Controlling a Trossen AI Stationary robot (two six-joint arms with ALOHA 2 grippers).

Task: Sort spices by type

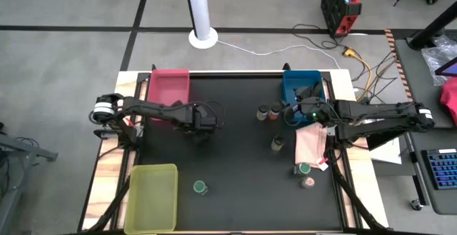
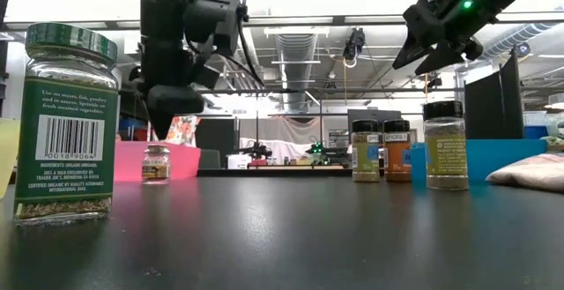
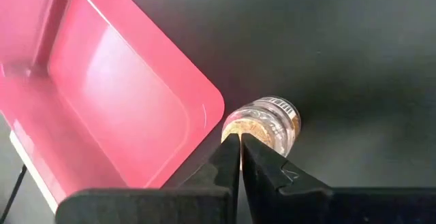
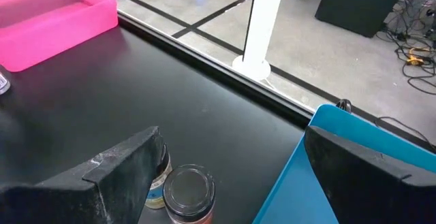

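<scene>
In the left wrist view a small cork-topped jar (image 3: 272,118) stands on the table at the corner of the pink bin (image 3: 170,54). My left gripper is shut with nothing between its fingers; its tips overlap the cork's near edge in view, and whether they touch it I cannot tell. My right gripper is open and empty at the blue bin (image 4: 300,183), beside two dark-capped jars, one of them a black-lidded jar (image 4: 190,193). A third black-capped jar (image 2: 446,145) stands apart. One green-lidded jar (image 1: 200,187) sits near the yellow-green bin (image 1: 176,199).
A pink cloth (image 1: 310,146) lies at the right side of the table. Near its lower end are another green-lidded jar (image 1: 303,168) and a small jar (image 1: 308,182). The centre of the black tabletop (image 1: 239,135) is bare.
</scene>
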